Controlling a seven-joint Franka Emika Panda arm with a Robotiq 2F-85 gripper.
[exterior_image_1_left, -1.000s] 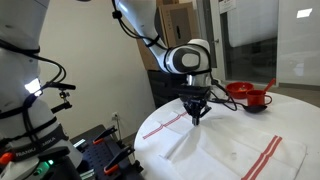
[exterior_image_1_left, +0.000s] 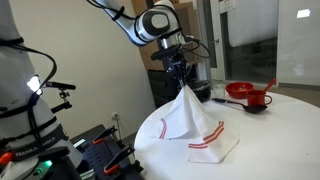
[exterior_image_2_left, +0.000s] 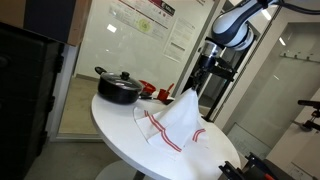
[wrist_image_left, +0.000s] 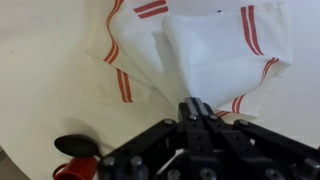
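Note:
A white towel with red stripes (exterior_image_1_left: 195, 125) is drawn up into a peak, its lower part spread on the white round table. At the top of that peak my gripper (exterior_image_1_left: 182, 84) is shut, pinching the cloth. In exterior view 2 the towel (exterior_image_2_left: 172, 122) hangs like a tent from the gripper (exterior_image_2_left: 191, 88), its striped edges resting on the table. In the wrist view the fingertips of the gripper are together where the towel (wrist_image_left: 210, 55) gathers, and its folds fan out below.
A black lidded pot (exterior_image_2_left: 118, 87) stands by the table's edge. Close to it are a red bowl (exterior_image_1_left: 239, 90), a red mug (exterior_image_1_left: 258, 99) and a black ladle or spoon (wrist_image_left: 77, 146). The front and right of the table (exterior_image_1_left: 275, 145) are clear.
My gripper has risen and moved left in exterior view 1, lifting the towel into a peak. The towel's right part has been drawn in, baring the table there.

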